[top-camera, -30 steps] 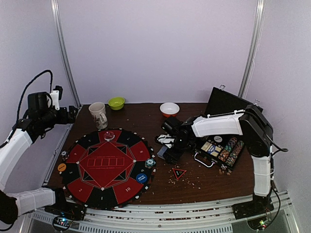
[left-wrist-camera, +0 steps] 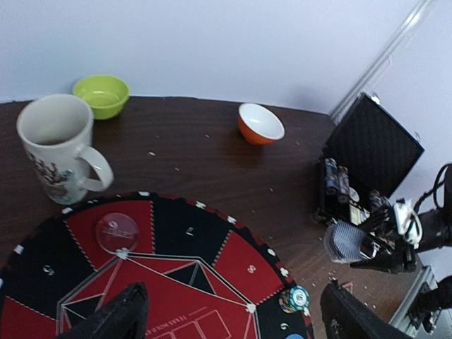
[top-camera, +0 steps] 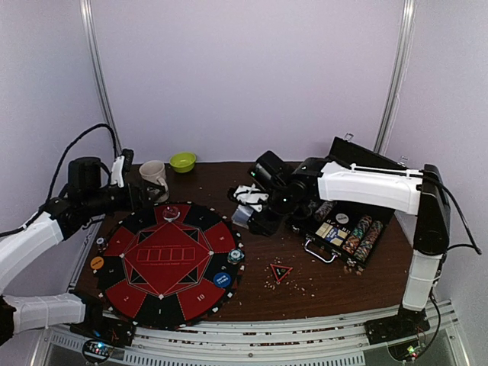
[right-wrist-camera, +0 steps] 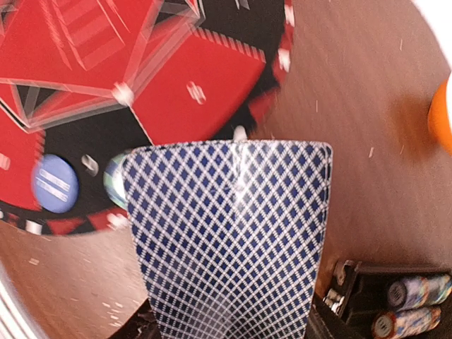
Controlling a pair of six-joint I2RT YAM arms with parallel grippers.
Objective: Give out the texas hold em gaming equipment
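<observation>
A deck of blue-and-white patterned cards (right-wrist-camera: 233, 226) stands between the fingers of my right gripper (top-camera: 253, 213), which is shut on it above the dark table. In the top view the deck (top-camera: 242, 216) shows just right of the round red-and-black poker mat (top-camera: 160, 255). My left gripper is open and empty, over the mat's left back side near the white mug (top-camera: 153, 177). A clear round disc (left-wrist-camera: 117, 232), a blue disc (top-camera: 222, 280) and a green-and-white chip stack (left-wrist-camera: 294, 299) lie on the mat.
The open black case (top-camera: 332, 240) with chip rolls is at the right. A green bowl (top-camera: 182, 162) and an orange-white bowl (left-wrist-camera: 260, 124) stand at the back. A red-black triangle (top-camera: 280, 273) lies in front, among small crumbs.
My left arm has swung right and forward, from beside the mug toward the mat's edge. The right gripper has moved slightly left with the deck, and now hides the orange-white bowl in the top view.
</observation>
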